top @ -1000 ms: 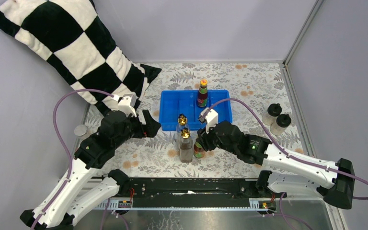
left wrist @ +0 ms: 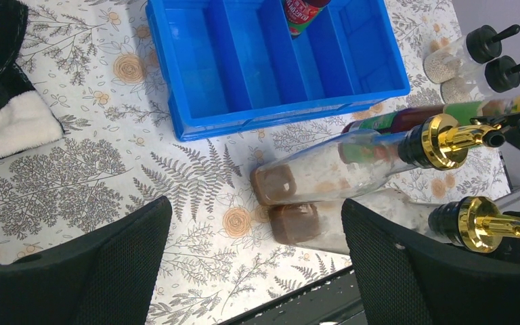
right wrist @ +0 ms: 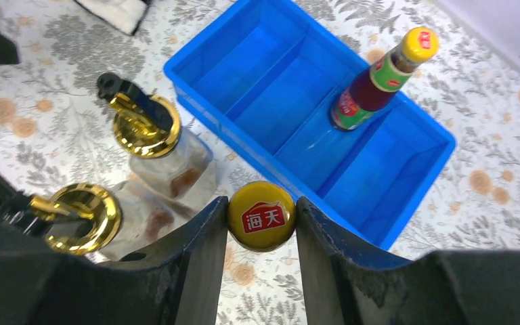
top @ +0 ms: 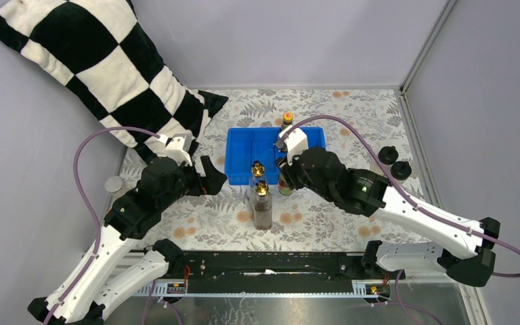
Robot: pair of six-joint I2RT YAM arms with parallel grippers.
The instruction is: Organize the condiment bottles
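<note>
Between the fingers of my right gripper is a sauce bottle's yellow cap (right wrist: 261,217); the gripper is shut on it. That bottle hangs upright in front of the blue divided tray (top: 243,181), its green-labelled lower end (top: 285,185) showing below the gripper. Another yellow-capped sauce bottle (right wrist: 378,81) stands in a middle compartment. Two clear glass bottles with gold pourers, the rear one (left wrist: 338,166) and the front one (left wrist: 352,218), stand close together before the tray. My left gripper is open and empty, left of them.
Two black-lidded shakers, one (top: 388,155) behind the other (top: 400,170), stand at the right. A checkered cushion (top: 101,61) leans at the back left, and a pale-lidded jar (top: 114,185) sits at the left. The tray's left compartment (left wrist: 196,61) is empty.
My right gripper has risen and moved back toward the tray with the sauce bottle, clearing the space beside the glass bottles. The left arm has kept still.
</note>
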